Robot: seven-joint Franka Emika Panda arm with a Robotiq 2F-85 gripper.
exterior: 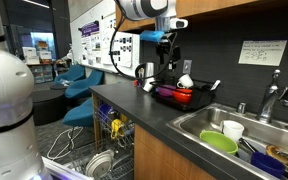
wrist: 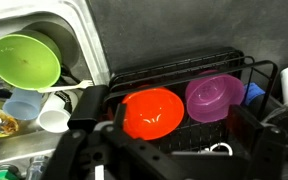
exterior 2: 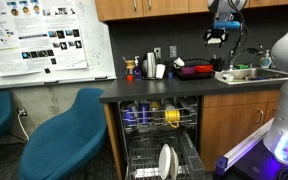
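Note:
My gripper hangs high above the counter, its fingers spread wide and nothing between them. Below it in the wrist view is a black dish rack (wrist: pixel 199 67) with an orange-red bowl (wrist: pixel 152 113) and a pink-purple bowl (wrist: pixel 213 97) inside. Exterior view 1 shows the gripper (exterior: pixel 170 62) over the rack area, clear of the red bowl (exterior: pixel 181 96). From exterior view 2, the rack with its pink bowl (exterior 2: pixel 198 70) stands on the far counter, under the arm.
Left of the rack in the wrist view, the sink holds a green bowl (wrist: pixel 25 60) and a white cup (wrist: pixel 55 113). A faucet (exterior: pixel 271 100) rises behind the sink. The open dishwasher (exterior 2: pixel 149 150) has plates (exterior 2: pixel 168 162) in its lower rack. Cabinets hang above the counter.

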